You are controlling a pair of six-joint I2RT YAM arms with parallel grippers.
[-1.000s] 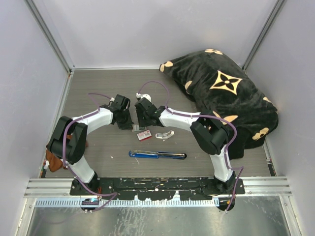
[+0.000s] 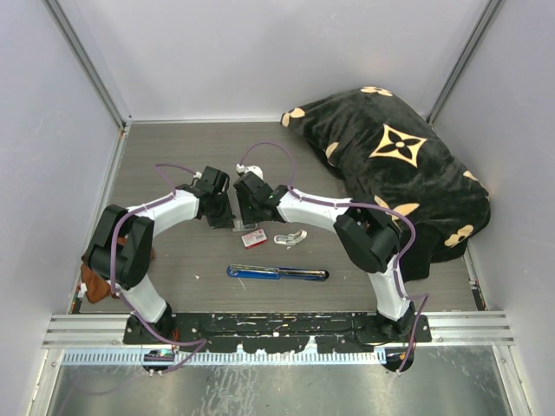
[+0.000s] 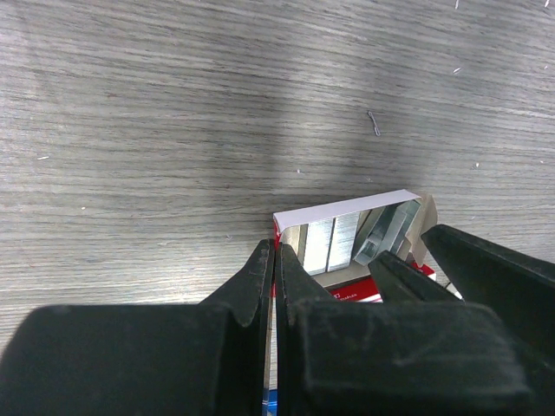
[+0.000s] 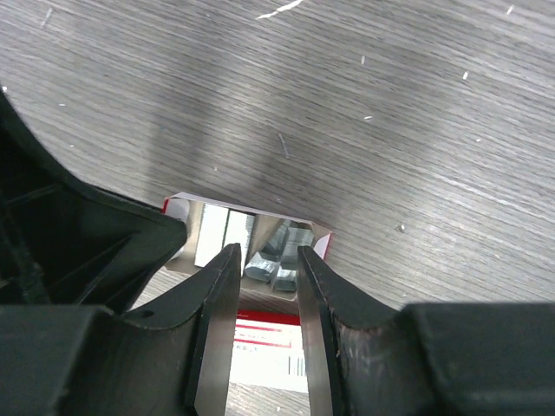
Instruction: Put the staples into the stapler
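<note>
An open staple box point(image 4: 299, 224), tray facing up, holds silvery staple strips point(image 4: 224, 230); some lie flat side by side, others tilt at the far end. My left gripper is shut on the thin red-edged end wall of this box. Over the tray, my right gripper stands open, its fingertips apart above the strips, nothing held. A blue stapler point(image 2: 277, 273), its long metal channel showing, lies in front of both arms in the top view. The arms partly cover the box there.
Just in front of the open box lies a red-and-white box point(image 2: 254, 238). A white clip-like item point(image 2: 290, 237) is to its right. Loose staples point(image 3: 374, 123) dot the table. A dark cushion point(image 2: 390, 165) fills the back right; a brown item point(image 2: 95, 284) is at left.
My right gripper has shifted slightly left over the staple box. The left arm and the stapler have stayed in place.
</note>
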